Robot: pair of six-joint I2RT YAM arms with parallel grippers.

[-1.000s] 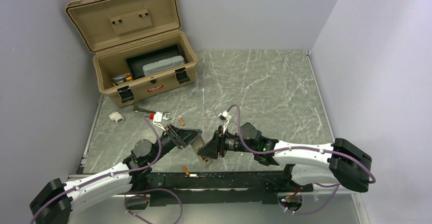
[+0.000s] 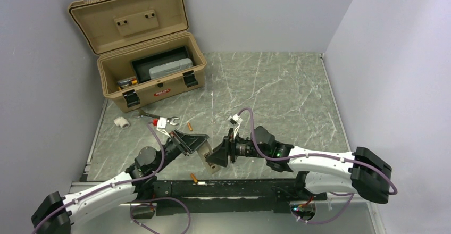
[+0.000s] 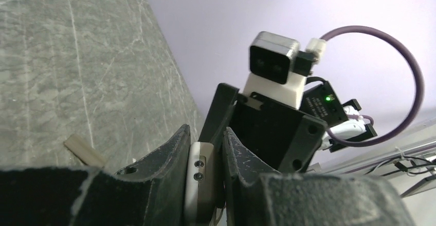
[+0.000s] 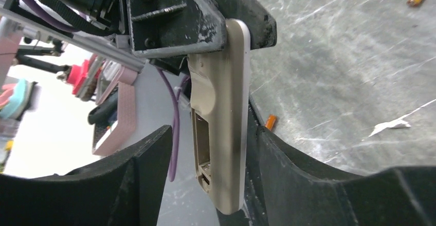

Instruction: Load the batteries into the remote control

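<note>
The tan remote (image 4: 229, 118) hangs upright in the right wrist view, its top held by my left gripper (image 2: 201, 142), which is shut on it; the open battery compartment (image 4: 202, 146) faces sideways. My right gripper (image 2: 213, 158) is part open around the remote's lower part, one finger either side. In the left wrist view the remote's end (image 3: 201, 185) shows between the fingers. Orange batteries lie loose on the table: one (image 2: 190, 126) behind the grippers, another (image 2: 194, 178) near the front edge.
An open tan toolbox (image 2: 175, 88) stands at the back left. A wrench (image 2: 173, 121) and a white object (image 2: 121, 122) lie in front of it. The table's right half behind the right arm is clear.
The right arm has shifted very slightly, most visibly at its elbow. The left gripper and remote stay nearly still.
</note>
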